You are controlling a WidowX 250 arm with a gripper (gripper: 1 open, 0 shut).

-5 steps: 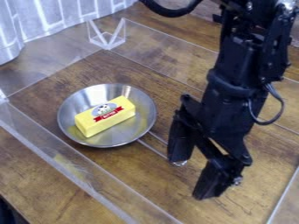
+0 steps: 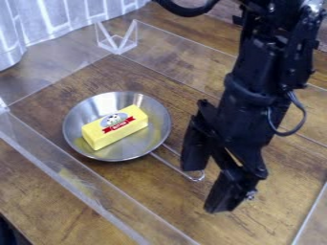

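A yellow box with a cow label [image 2: 115, 126], like a butter pack, lies in a round steel pan [image 2: 141, 100] left of centre, its thin handle pointing toward the lower right. My black gripper [image 2: 209, 171] is low over the wooden table at the right, beside the pan's handle and right of the pan. Its two fingers stand apart, open, with nothing visible between them. The end of the handle is partly hidden near the fingers.
Clear plastic walls [image 2: 52, 172] border the work area at the left and back. A small clear stand [image 2: 117, 36] is at the back left, near a white curtain [image 2: 38, 24]. Bare wood lies in front of the pan.
My gripper has shifted slightly upward in the view. The pan and yellow box have not visibly moved.
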